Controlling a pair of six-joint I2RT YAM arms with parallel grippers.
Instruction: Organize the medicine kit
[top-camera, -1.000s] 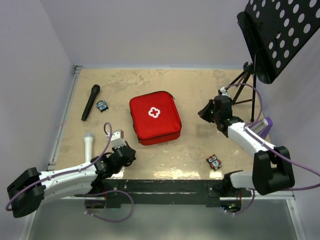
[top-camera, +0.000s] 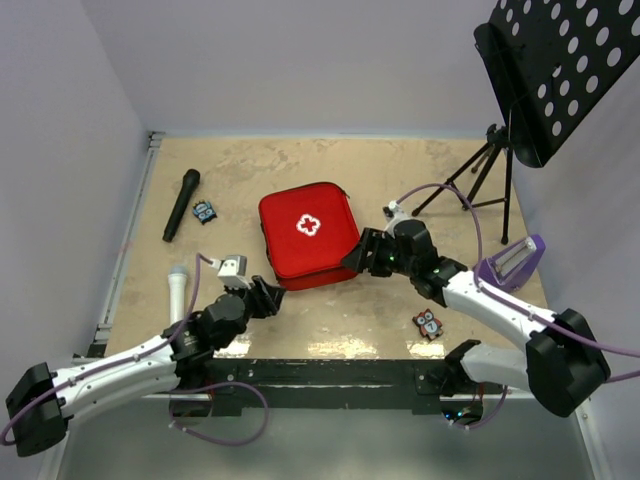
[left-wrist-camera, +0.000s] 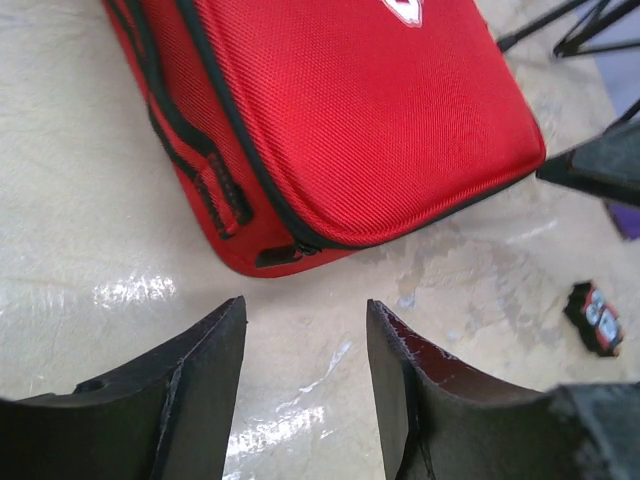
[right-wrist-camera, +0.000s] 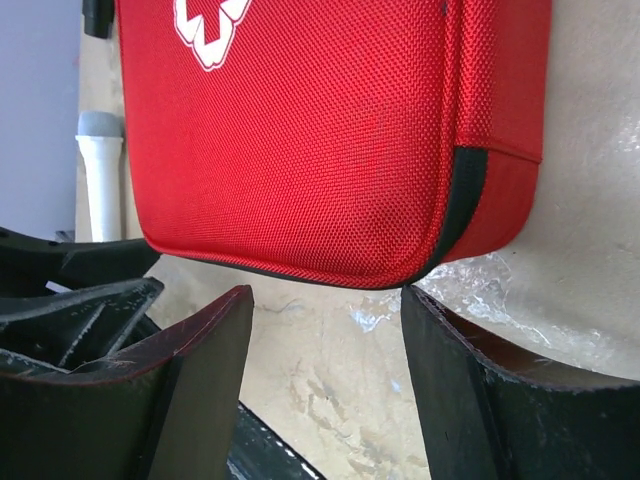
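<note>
The red medicine kit (top-camera: 305, 240), a soft case with a white cross on its lid, lies closed and slightly turned on the table. My left gripper stands open just off the kit's near left corner, with bare table between its fingers. At the near right corner is my right gripper, its fingers apart and nothing clamped between them; its fingertips come close to the kit's edge, though whether they touch it I cannot tell. A dark zipper (left-wrist-camera: 215, 185) runs along the kit's left side. What the kit holds is hidden.
A black microphone (top-camera: 181, 205) and a white microphone (top-camera: 178, 292) lie at the left. Small patterned items (top-camera: 204, 212) rest on the table. A black stand (top-camera: 485, 170) and a purple object (top-camera: 512, 263) occupy the right side. Table in front of the kit is free.
Both grippers were shut and have opened. The right one swung left and toward the front, up to the kit; the left one shifted slightly right. The kit has stayed put.
</note>
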